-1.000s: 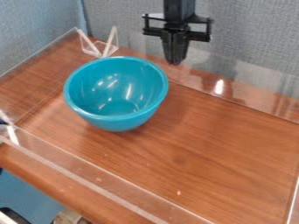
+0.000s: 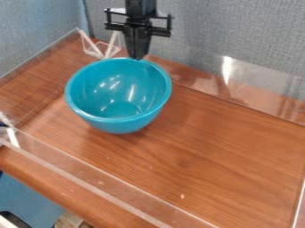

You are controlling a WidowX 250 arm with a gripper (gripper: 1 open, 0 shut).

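Observation:
A turquoise plastic bowl [image 2: 117, 95] rests on the wooden floor of the work area [image 2: 202, 169], left of centre. My black gripper [image 2: 136, 52] hangs just above the bowl's back rim, its tip pointing down. It looks shut, with nothing visible between its fingers; whether it touches the rim I cannot tell.
A white wire-like object [image 2: 98, 46] sits in the back left corner behind the bowl. Grey padded walls and clear plastic edging border the wooden surface. The right half and front of the surface are clear.
My gripper has moved left, from the back centre to over the bowl's back rim. The bowl has not visibly moved.

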